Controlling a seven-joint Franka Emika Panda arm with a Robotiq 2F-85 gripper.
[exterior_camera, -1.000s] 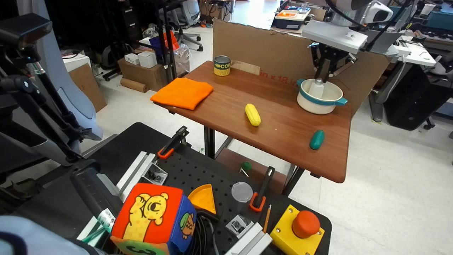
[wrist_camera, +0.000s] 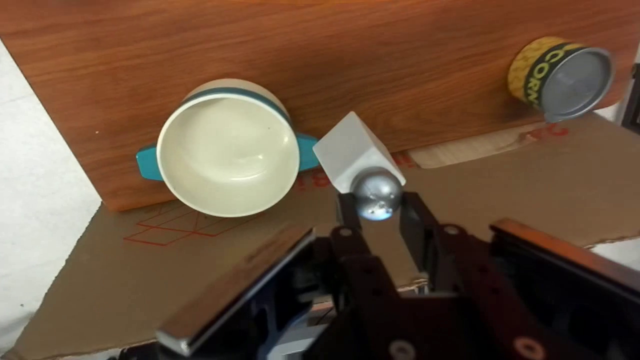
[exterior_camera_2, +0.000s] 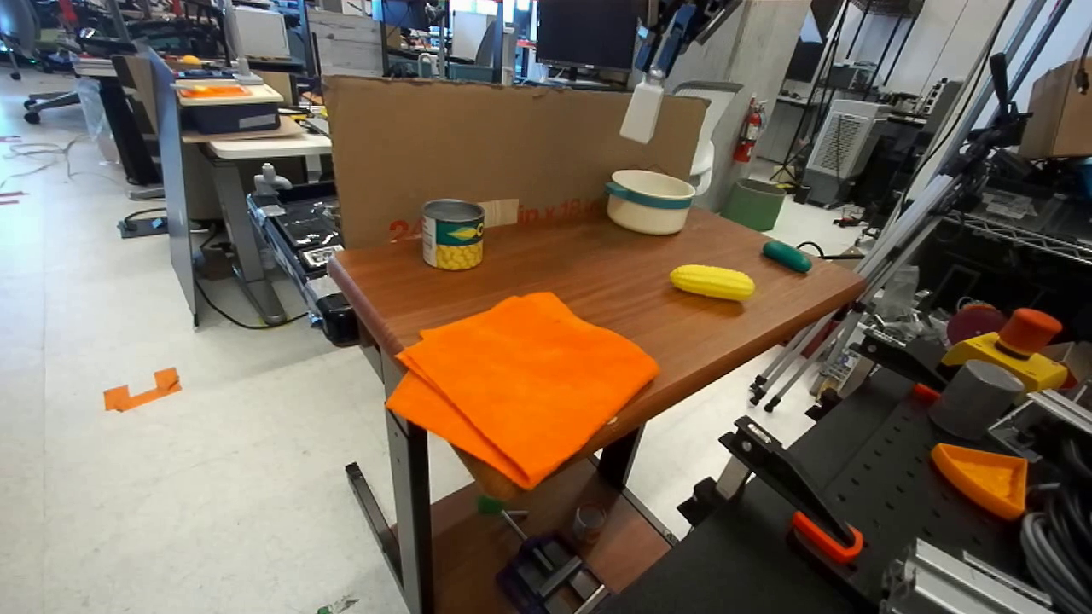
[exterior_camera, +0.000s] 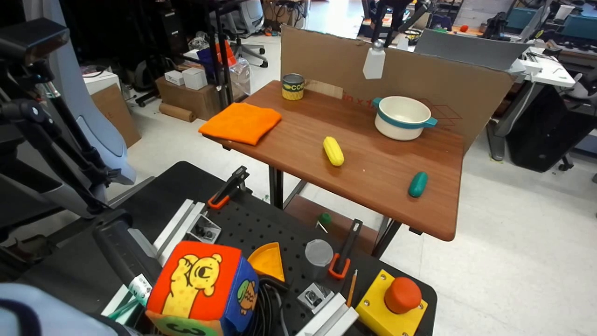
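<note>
My gripper is shut on a white salt shaker (wrist_camera: 351, 150) with a rounded silver top. In exterior view 1 the shaker (exterior_camera: 373, 60) hangs in the air at the table's back, higher than the pot and to its left. The cream pot (wrist_camera: 231, 156) with teal handles stands on the table; its inside looks empty from the wrist. Exterior view 2 also has the shaker (exterior_camera_2: 642, 109) raised above the level of the pot (exterior_camera_2: 651, 201), clear of the tabletop.
On the table are a corn can (exterior_camera: 292, 87), an orange cloth (exterior_camera: 241, 122), a yellow corn cob (exterior_camera: 333, 151) and a green oblong object (exterior_camera: 418, 184). A cardboard sheet (exterior_camera: 330, 61) stands upright along the back edge. Bare wood lies between these things.
A second ago the shaker was down inside the pot, in my gripper. Now it is lifted out and farther left. The pot has shifted left and back a little.
</note>
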